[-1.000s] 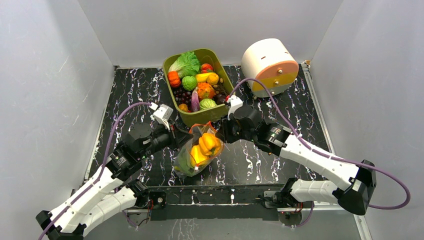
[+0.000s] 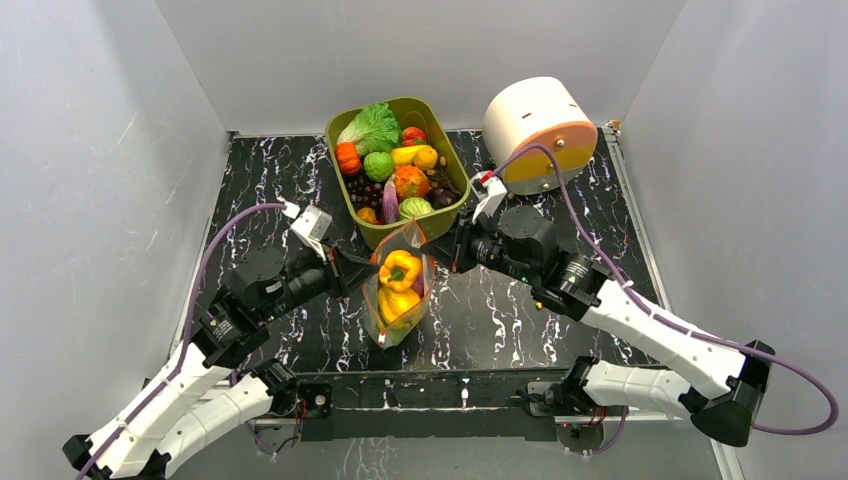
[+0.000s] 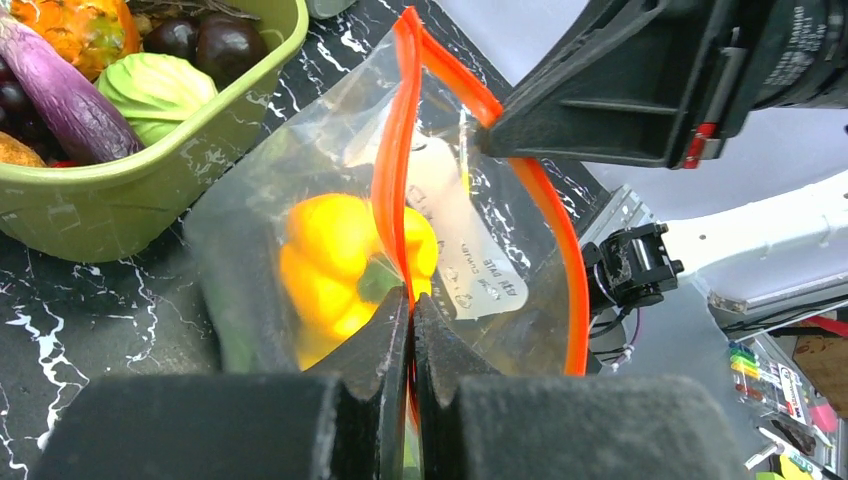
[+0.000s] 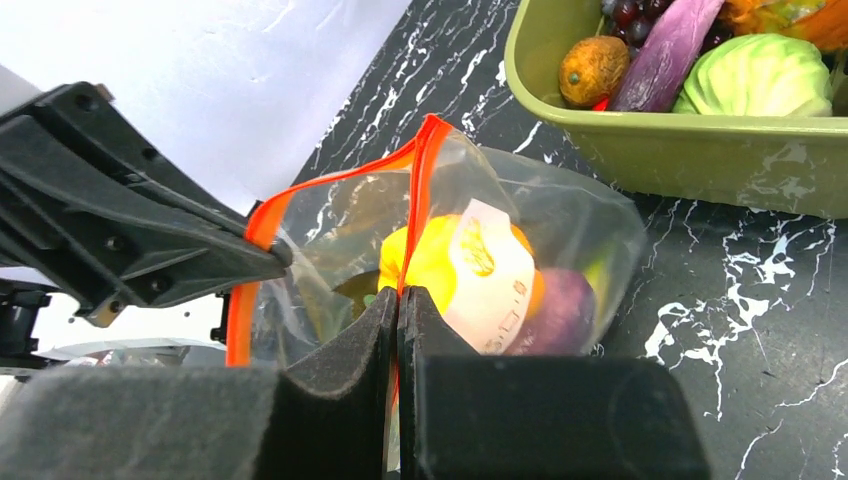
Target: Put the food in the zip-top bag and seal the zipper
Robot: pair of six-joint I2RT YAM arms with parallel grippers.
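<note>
A clear zip top bag [image 2: 388, 320] with an orange rim holds a yellow pepper [image 2: 400, 268], more yellow food and something purple. My left gripper [image 2: 368, 268] is shut on the rim at one side; in its wrist view the orange strip [image 3: 398, 200] runs between the fingertips. My right gripper [image 2: 432, 250] is shut on the rim at the opposite side, with the strip [image 4: 420, 180] running into its fingers. Between them the bag's mouth stands open.
A green basket [image 2: 335, 175] of mixed vegetables stands directly behind the bag. A white cylindrical box [image 2: 525, 110] stands back right. The dark marbled surface is clear at both sides.
Both grippers have shifted slightly apart and upward in the top view, the right one rightward from a second ago. The bag has changed shape, its mouth now more upright and spread.
</note>
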